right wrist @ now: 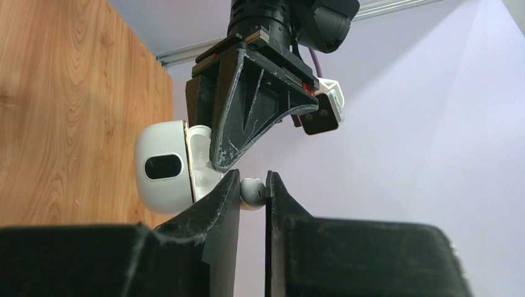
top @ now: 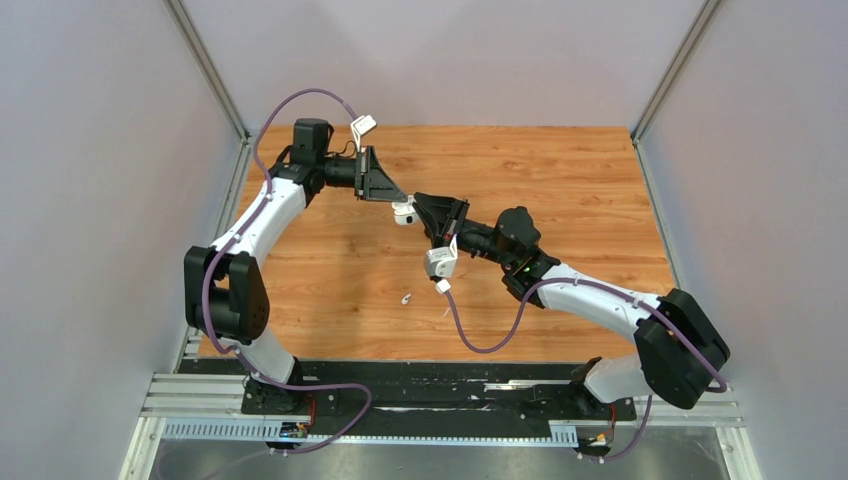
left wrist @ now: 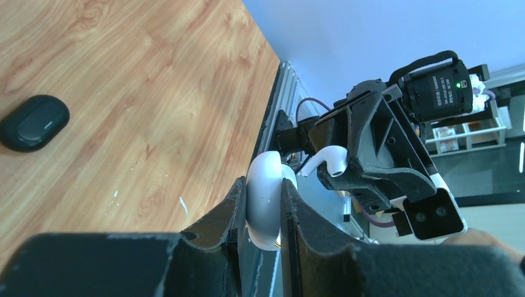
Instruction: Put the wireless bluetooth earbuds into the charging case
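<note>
The white charging case [top: 405, 216] is held above the table between the fingertips of my left gripper [top: 400, 199]. In the left wrist view the case [left wrist: 264, 201] stands upright between the fingers, and its lid looks open in the right wrist view, where the case [right wrist: 162, 168] shows its dark oval window. My right gripper [top: 416, 201] is shut on a white earbud [left wrist: 330, 159], whose rounded end shows beyond the fingers. The tip of this earbud [right wrist: 252, 193] is close beside the open case; contact cannot be judged. Another small white piece [top: 406, 299], apparently an earbud, lies on the table.
A black rounded object [left wrist: 35, 122] rests on the wooden table [top: 560, 180]. A thin white sliver [left wrist: 183, 206] lies there too. The two grippers are almost touching over the table's middle, with open surface behind and to the sides.
</note>
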